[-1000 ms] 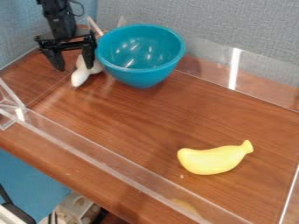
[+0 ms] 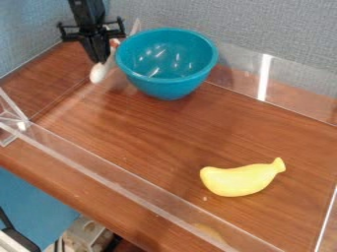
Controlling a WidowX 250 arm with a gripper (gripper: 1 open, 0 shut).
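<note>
My black gripper (image 2: 95, 49) is at the upper left, just left of the teal bowl (image 2: 168, 63), its fingertips above a white elongated object (image 2: 99, 71) that is partly hidden behind the gripper and bowl. The gripper looks narrow; whether anything is between its fingers is hard to tell at this size. A yellow banana (image 2: 241, 179) lies at the lower right on the wooden surface (image 2: 158, 148).
Clear low walls (image 2: 132, 192) edge the wooden surface at front and sides, with a grey backdrop behind. The middle of the surface is free. A clear plastic piece (image 2: 14, 123) stands at the left edge.
My gripper has shifted right toward the bowl and risen slightly. The banana looks unmoved, but the bowl has shifted slightly to the right.
</note>
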